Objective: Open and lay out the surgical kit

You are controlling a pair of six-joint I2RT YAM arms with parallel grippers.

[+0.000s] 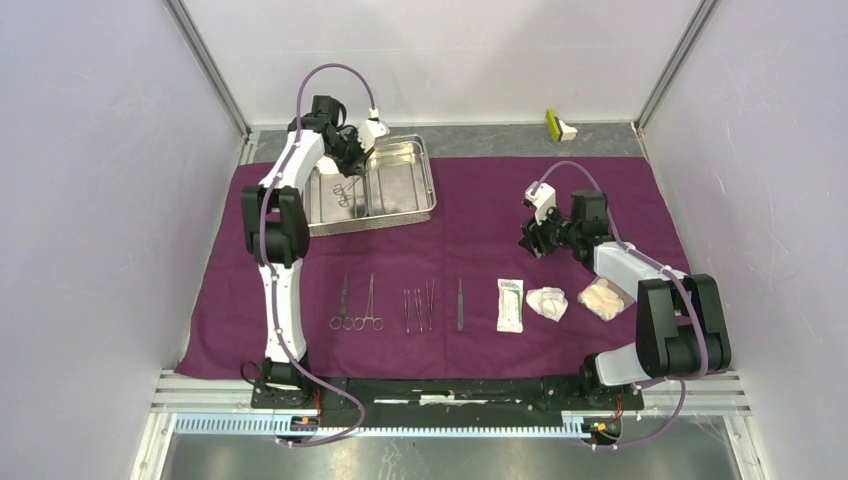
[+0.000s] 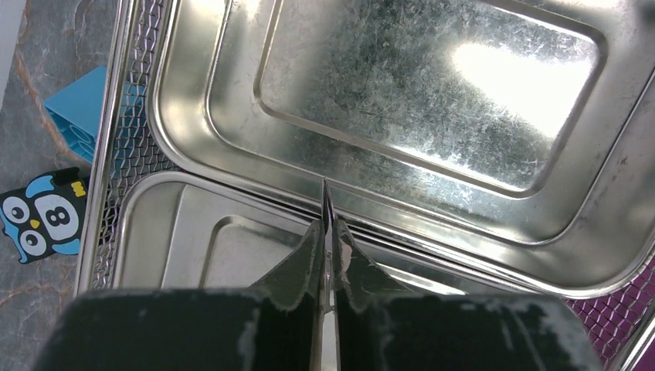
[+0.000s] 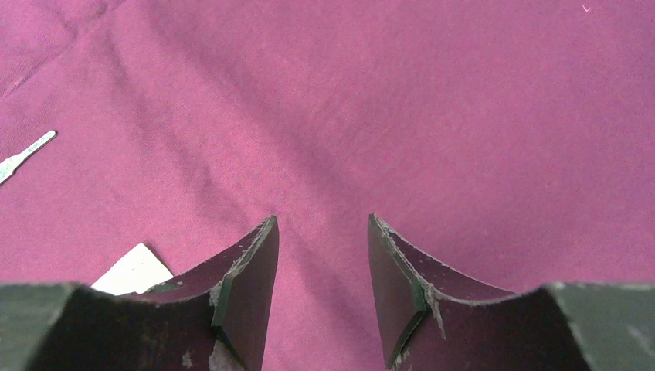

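Note:
My left gripper is over the divide between the two compartments of the steel tray [image 1: 398, 212], its fingers close together around a thin metal item, probably an instrument in the left compartment; how firmly it holds cannot be seen. The scissor-like instrument between its fingers has its ringed end over that compartment. Laid out on the purple drape are two ringed instruments [image 1: 370, 322], several slim tools [image 1: 420, 310], a flat handle [image 1: 460, 305], a packet [image 1: 510, 305] and white gauze [image 1: 545, 302]. My right gripper hangs open over bare drape, nothing between its fingers.
A beige bundle [image 1: 603, 300] lies under the right arm. A green-and-white object [image 1: 555, 127] sits on the back ledge. The drape [image 1: 470, 210] is clear between the tray and the right gripper.

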